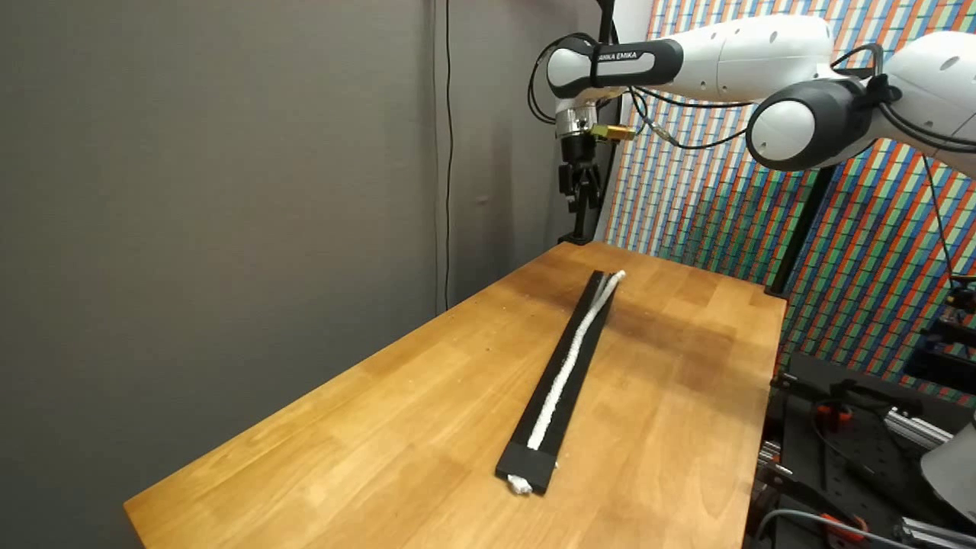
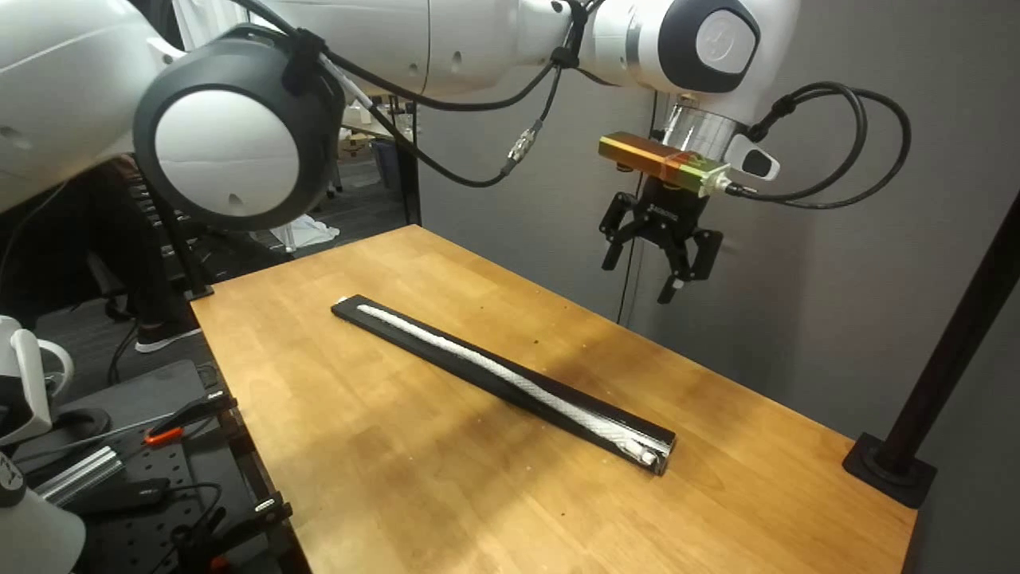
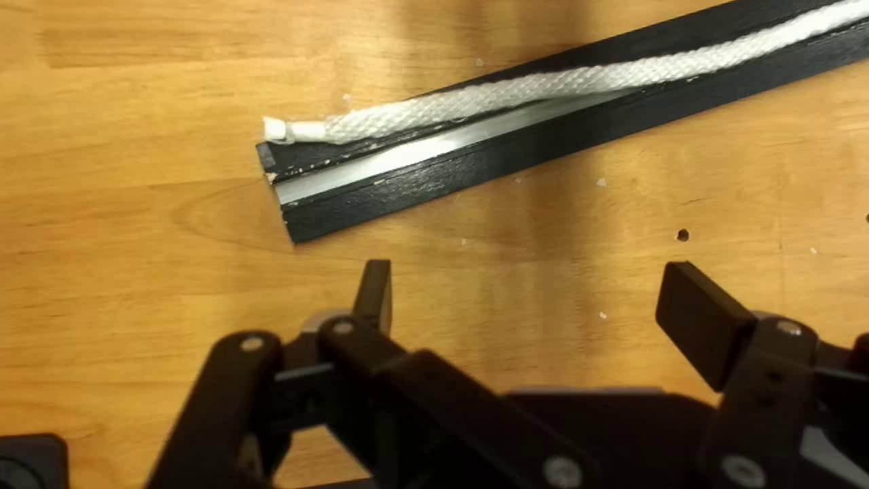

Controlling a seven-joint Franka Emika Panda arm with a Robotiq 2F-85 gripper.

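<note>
A long black channel lies on the wooden table, with a pale groove along its middle. White braided rope runs along it. Toward the far end in exterior view 1 the rope leaves the groove and rests on one side wall, its taped tip at the channel's end. In the wrist view this leaves a stretch of bare groove. My gripper hangs well above the table, open and empty. Its fingers are spread wide in the wrist view, apart from channel and rope.
Bare wooden table surrounds the channel. A black post stands at the table's corner, and a grey wall runs along one side. Clamps and metal parts lie beyond the other edge.
</note>
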